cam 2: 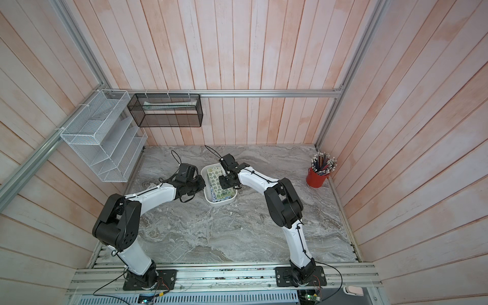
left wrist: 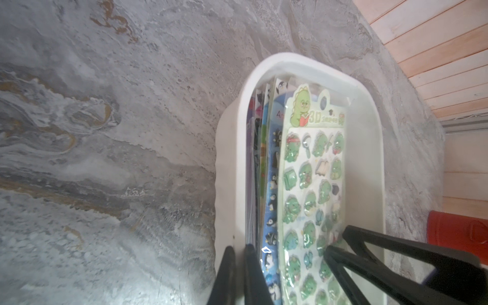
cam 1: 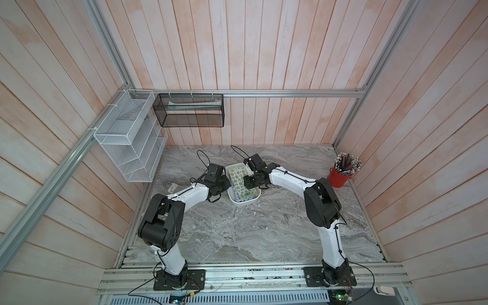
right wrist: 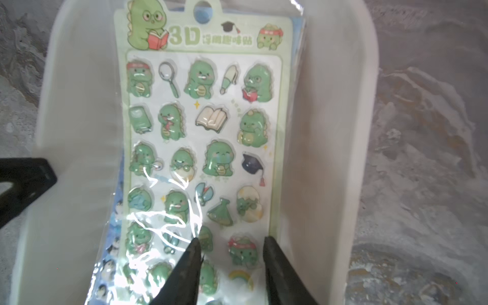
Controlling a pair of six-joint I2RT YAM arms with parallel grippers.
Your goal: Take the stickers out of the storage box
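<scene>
The white storage box (cam 1: 244, 202) stands on the marble table with sticker sheets inside. On top lies a green 3D dinosaur sheet (right wrist: 203, 137) in clear wrapping. Blue penguin sheets (left wrist: 271, 239) and several others show beside it along the left wall. My left gripper is shut on the box's left wall, one finger on either side of it. In the right wrist view my right gripper is partly open, its fingertips over the lower right of the dinosaur sheet. Whether they touch the sheet I cannot tell.
A red bucket of pens (cam 1: 337, 178) stands at the table's right side. White wire shelves (cam 1: 133, 139) and a black mesh basket (cam 1: 189, 110) hang at the back left. The front of the table (cam 1: 264, 233) is clear.
</scene>
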